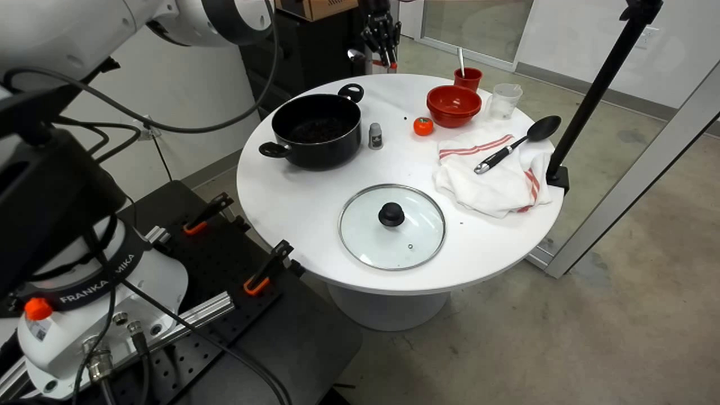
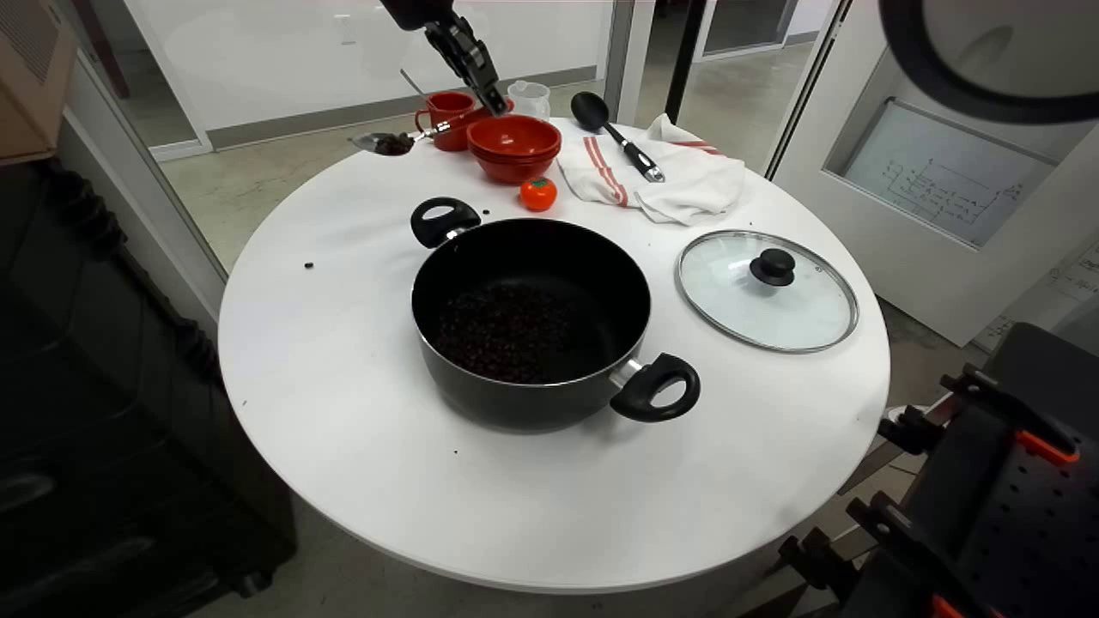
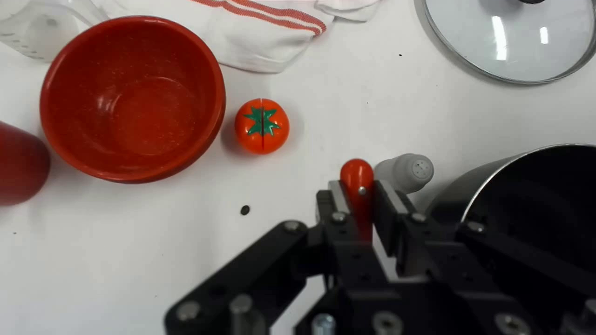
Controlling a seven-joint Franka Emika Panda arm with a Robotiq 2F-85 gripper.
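My gripper is shut on the red handle of a metal spoon. In exterior view 2 the spoon's bowl reaches out to the left, with some dark beans in it. The gripper is held above the table's far side, near the red bowls. The black pot stands on the table with many dark beans inside. Seen from the wrist, the upper red bowl looks empty; the spoon's metal end is hidden there.
A toy tomato sits beside the bowls and a grey shaker near the pot. Behind are a red mug and a clear cup. The glass lid, towel and black spoon take up other parts of the table.
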